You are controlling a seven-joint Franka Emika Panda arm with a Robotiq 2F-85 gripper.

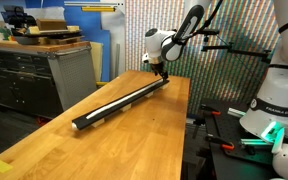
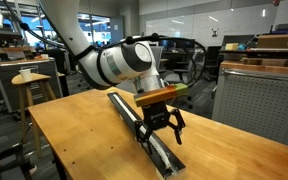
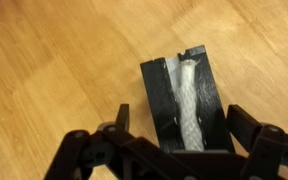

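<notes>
A long black bar (image 1: 114,106) with a pale strip along it lies diagonally on the wooden table. In the wrist view its near end (image 3: 160,88) shows a whitish, rope-like piece (image 3: 187,105) lying lengthwise on the black surface, its tip close to the bar's end. My gripper (image 2: 159,139) is over that end of the bar, pointing down. The gripper stands open, one finger on each side of the bar, with wood visible between each fingertip and the bar's edges. Whether the fingertips touch the table cannot be told.
Bare wooden table (image 1: 134,145) surrounds the bar on both sides. The base of my white robot arm (image 1: 277,90) stands at the right beside the table. A grey cabinet (image 2: 256,100) is behind the table, and a stool (image 2: 39,92) stands at the left.
</notes>
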